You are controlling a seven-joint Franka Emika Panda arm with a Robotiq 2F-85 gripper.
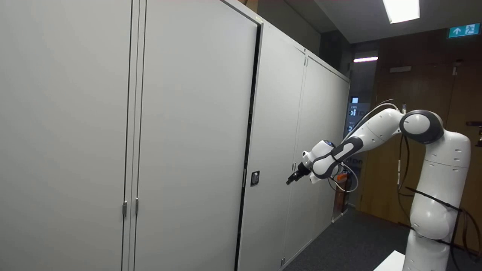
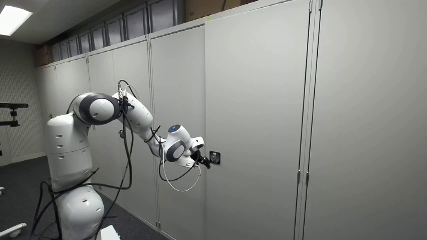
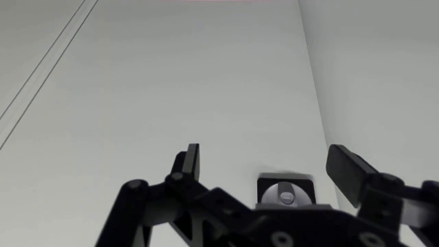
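My gripper (image 1: pixel 289 181) hangs in the air in front of a tall grey cabinet, its fingers apart with nothing between them. A cabinet door (image 1: pixel 274 113) carries a black square latch plate (image 1: pixel 255 178) with a round silver knob. In exterior view 1 the gripper stands clear to the right of that plate. Exterior view 2 puts the gripper (image 2: pixel 207 164) just left of the latch (image 2: pixel 215 157), as seen from there. In the wrist view the silver knob (image 3: pixel 286 195) shows between the two fingers, partly covered by the gripper body below.
A dark vertical gap (image 1: pixel 249 117) runs between the latch door and the neighbouring door (image 1: pixel 194 117), so the latch door sits slightly proud. Grey bins (image 2: pixel 136 22) line the cabinet top. Loose cables (image 2: pixel 128 160) hang from the arm. Space before the doors is free.
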